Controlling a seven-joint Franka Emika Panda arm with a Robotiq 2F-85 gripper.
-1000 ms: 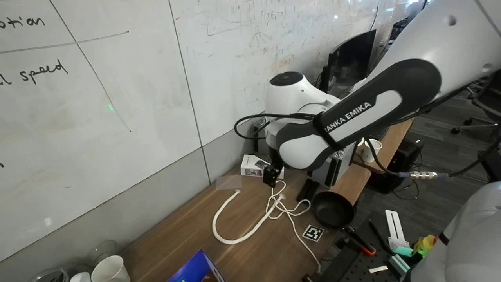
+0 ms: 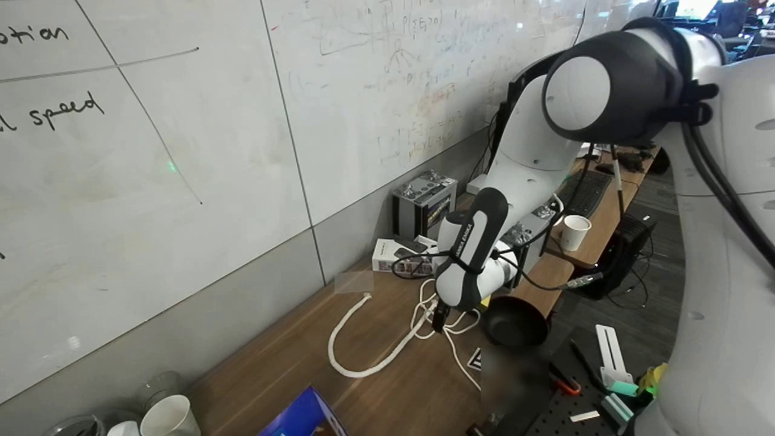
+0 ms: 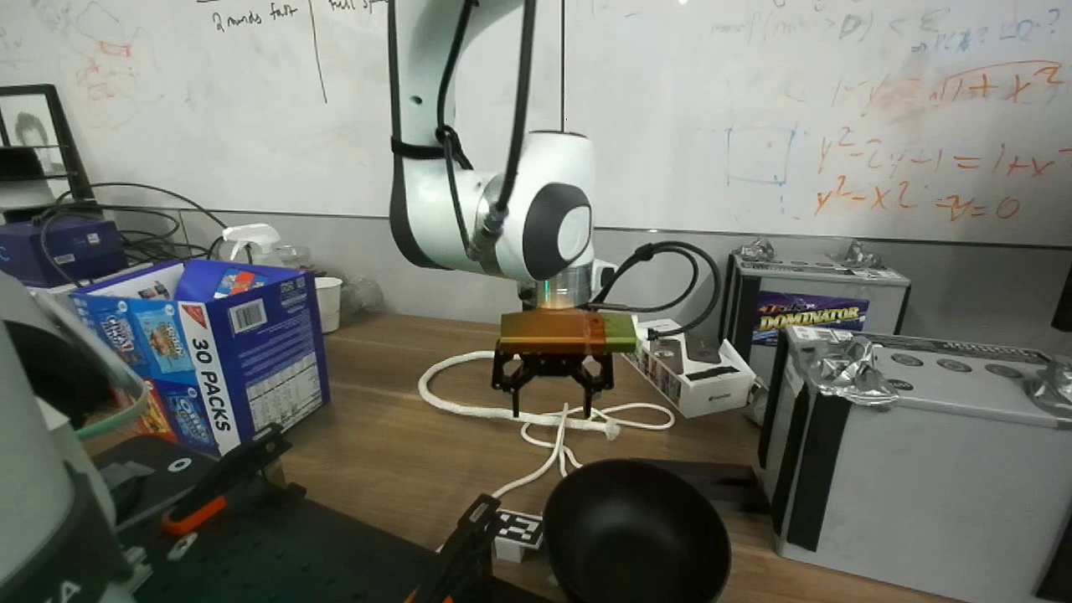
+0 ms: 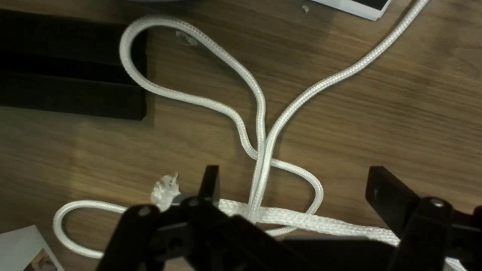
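A white rope (image 2: pixel 353 373) lies loose on the wooden table, with a wide curve on one side and a tangle of thinner loops on the other. My gripper (image 3: pixel 553 402) hangs above the rope, pointing down, its fingers apart. In the wrist view, crossing thin strands (image 4: pixel 266 158) and a thicker braided length run between the open gripper's fingertips (image 4: pixel 210 183). The frayed end (image 4: pixel 165 192) shows just beside the left finger. Part of the thick rope is hidden behind the gripper body.
A black pan (image 3: pixel 638 533) stands in front of the rope, a black bar behind it toward a grey case (image 3: pixel 925 452). A white box (image 3: pixel 693 372) sits behind on the right, and a blue snack box (image 3: pixel 271 342) on the left. Table between snack box and rope is clear.
My arm has swung, bringing the gripper lower in the view, from near the white box to over the rope's tangle. The rope looks unmoved.
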